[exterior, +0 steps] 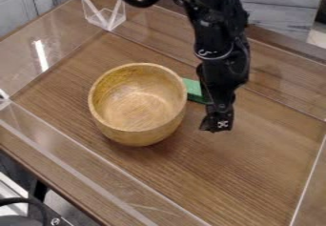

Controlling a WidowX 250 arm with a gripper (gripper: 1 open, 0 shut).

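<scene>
The black robot arm comes down from the top centre, and its gripper [216,111] hangs low just right of a wooden bowl [133,101], open. A green object [193,90] lies between the bowl and the gripper, partly hidden by both. I cannot see clearly what, if anything, is between the fingertips.
A clear plastic stand [105,10] is at the back left. The wooden table [242,173] is clear at the front and right. A grey board [280,10] lies behind at the top right.
</scene>
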